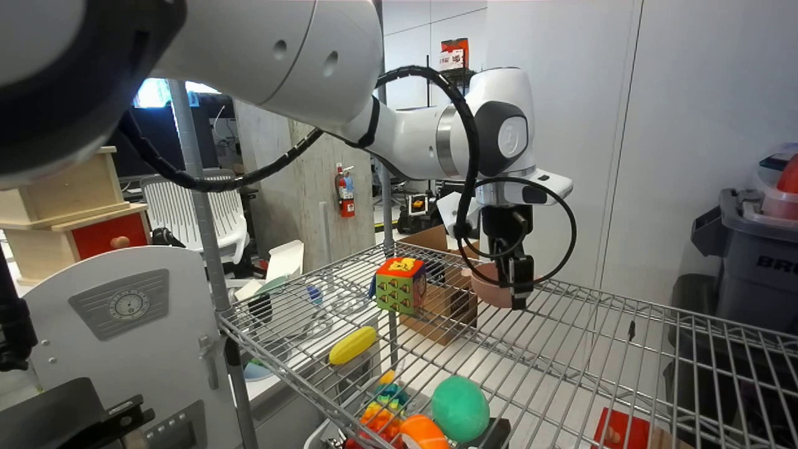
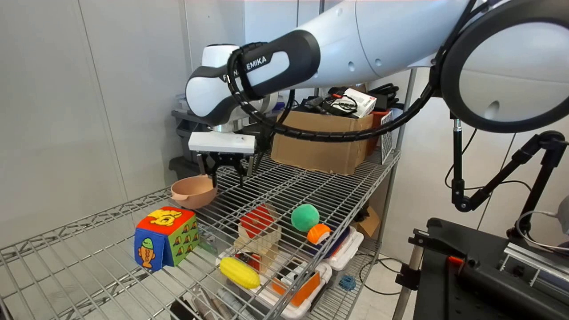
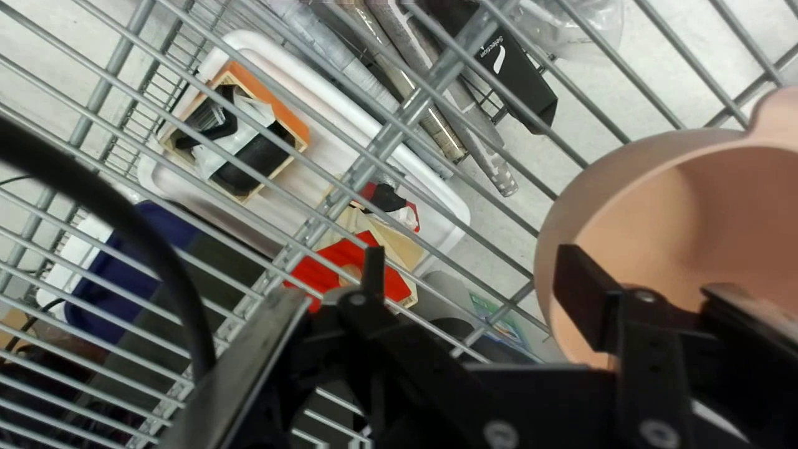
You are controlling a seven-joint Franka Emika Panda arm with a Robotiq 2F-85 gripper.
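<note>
A pink bowl (image 2: 193, 193) with side handles sits upright on the wire shelf near its back edge. My gripper (image 2: 228, 181) is at the bowl's side with its fingers apart. In the wrist view one of the fingers (image 3: 580, 288) overlaps the bowl's (image 3: 658, 209) interior, while the other is outside its wall, over the bare grating. The rim lies across the gap; whether any finger touches it, I cannot tell. A soft picture cube (image 2: 168, 234) and a yellow corn toy (image 2: 239, 272) rest on the shelf, clear of my gripper.
A green ball (image 2: 305, 218) and an orange toy (image 2: 318, 234) appear toward the shelf's front edge. At one end stands a large cardboard box (image 2: 314, 141). Bins and a red-faced wooden box (image 3: 348, 262) show beneath the grating. Much of the wire shelf (image 1: 568, 352) is bare.
</note>
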